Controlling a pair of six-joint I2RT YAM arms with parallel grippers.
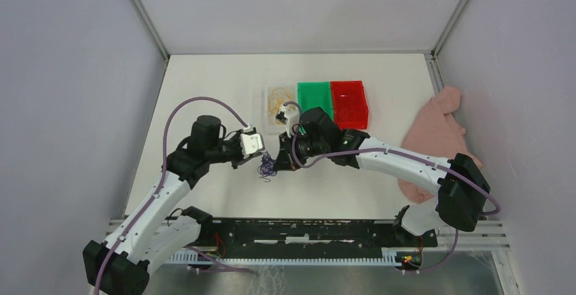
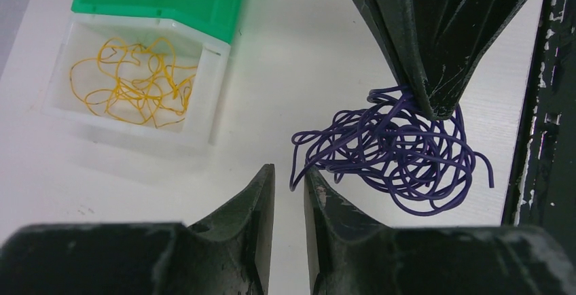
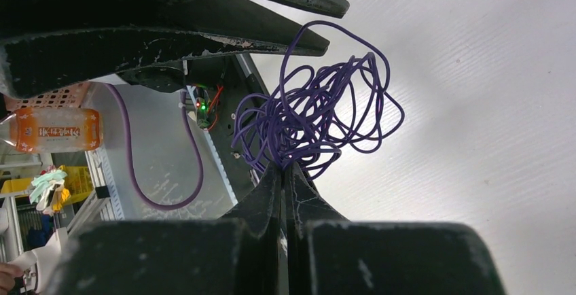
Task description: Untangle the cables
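A tangled bunch of purple cable (image 1: 267,166) hangs between the two grippers in mid-air. My right gripper is shut on it, the bundle rising out from between its tips in the right wrist view. My left gripper is part open just beside the bunch; in its view a protruding loop (image 2: 297,172) reaches down to its fingertips, and whether that lies between them is hard to tell.
A white box (image 2: 197,98) with tangled yellow cable stands at the back, beside green (image 1: 314,94) and red (image 1: 348,98) bins. A pink cloth (image 1: 428,132) lies at the right edge. The table's front and left are clear.
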